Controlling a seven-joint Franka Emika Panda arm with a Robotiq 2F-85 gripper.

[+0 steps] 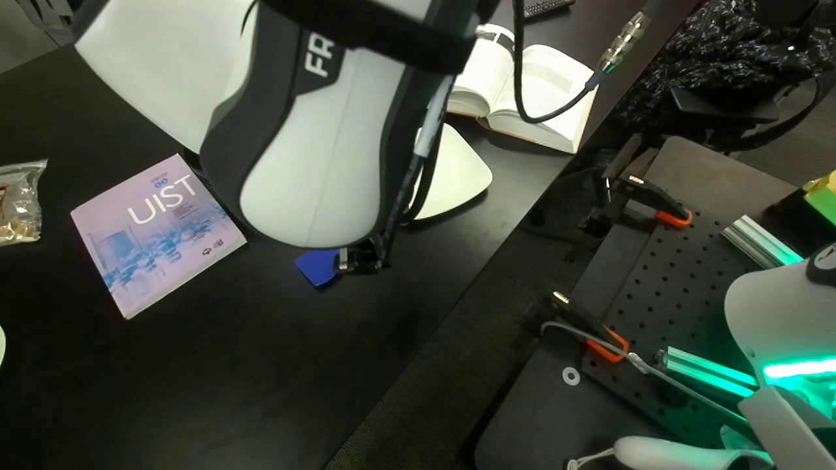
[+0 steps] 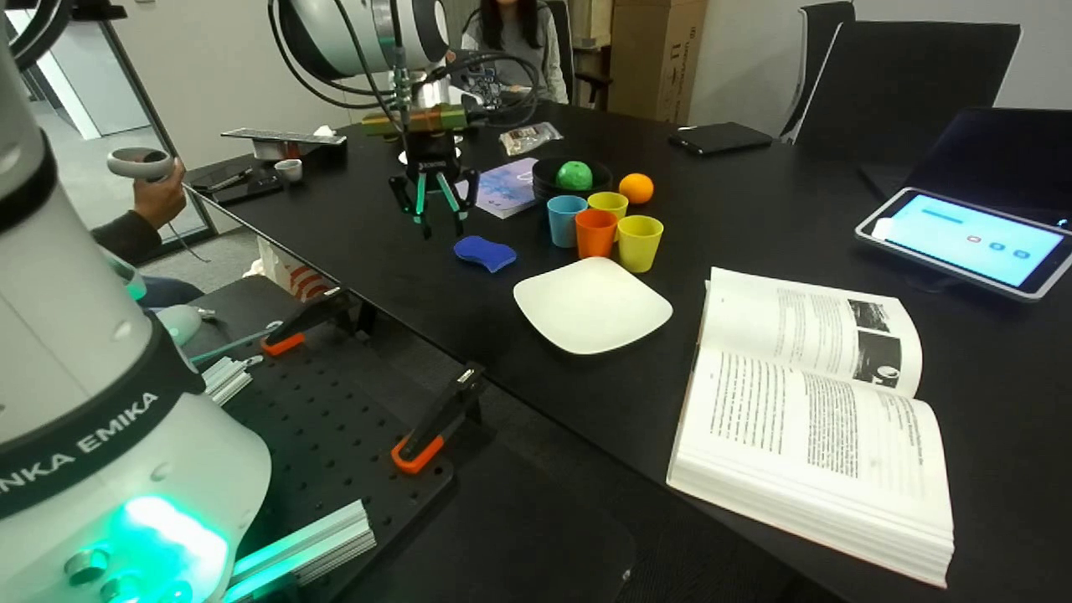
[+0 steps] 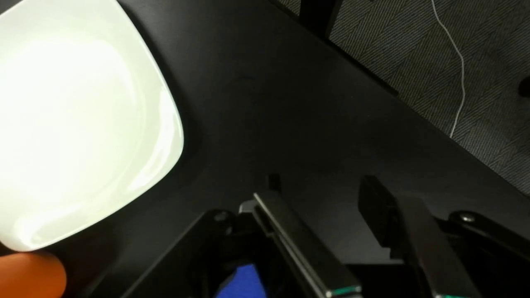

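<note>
A blue sponge point(image 2: 485, 253) lies on the black table, its smooth dark blue face up. My gripper point(image 2: 443, 223) points down beside the sponge, above the table, with its fingers apart and nothing between them. In the wrist view the gripper shows a clear gap over bare table, and only a corner of the sponge point(image 3: 244, 283) peeks out behind one finger. From the first exterior view, the arm hides most of the gripper, and part of the sponge point(image 1: 317, 267) shows beside it.
A white plate point(image 2: 593, 306) sits near the sponge. Behind it stand several cups, including an orange cup point(image 2: 595, 233), and a black bowl point(image 2: 548, 179) holding a green fruit point(image 2: 574, 176). An open book point(image 2: 804, 402) lies along the table edge. The UIST book point(image 1: 157, 235) lies flat; on the table around it are a bowl and a plastic packet.
</note>
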